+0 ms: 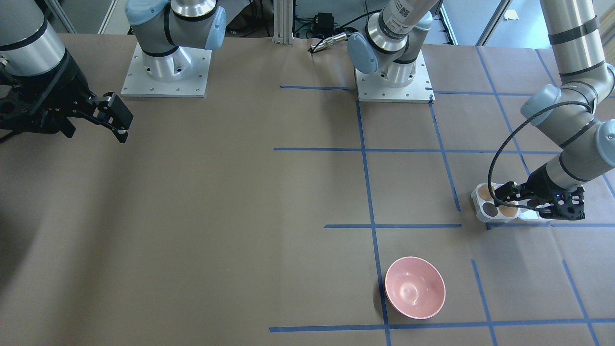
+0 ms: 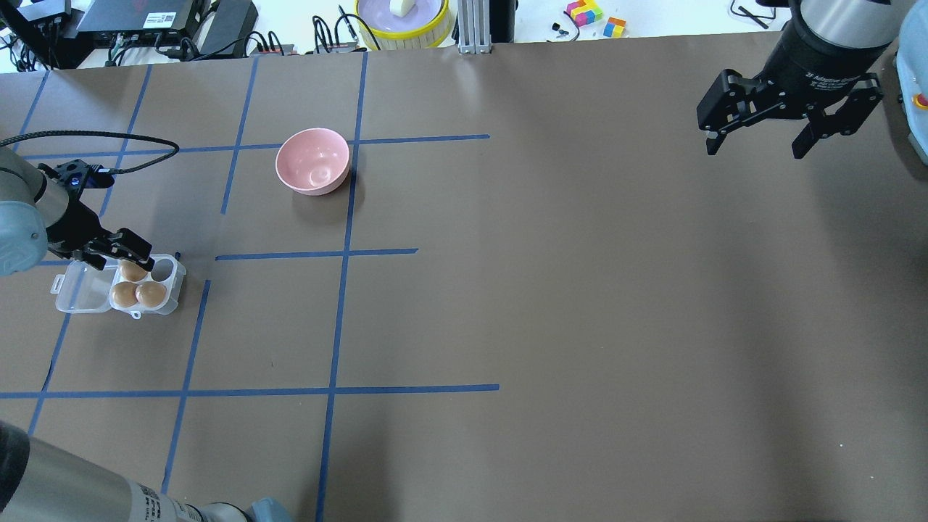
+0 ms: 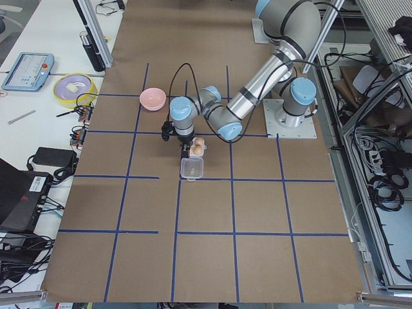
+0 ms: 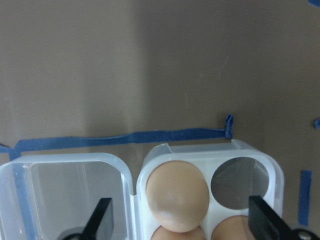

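A small white egg carton point(image 2: 171, 284) lies open on the table, its clear lid point(image 2: 83, 296) folded out beside it, with three brown eggs point(image 4: 177, 195) in it and one empty well point(image 4: 239, 182). My gripper is low over the carton, its dark fingers apart on either side of an egg in the wrist view, one over the lid and the other by the empty well. It is open; whether it touches an egg is not clear. A pink bowl point(image 1: 414, 286) stands apart from the carton on the table.
Other robot arms point(image 1: 63, 98) stand at the table's edges. The middle of the table point(image 2: 574, 287) is bare apart from blue tape lines. Cables, devices and a yellow round container point(image 3: 72, 90) are on the white side bench.
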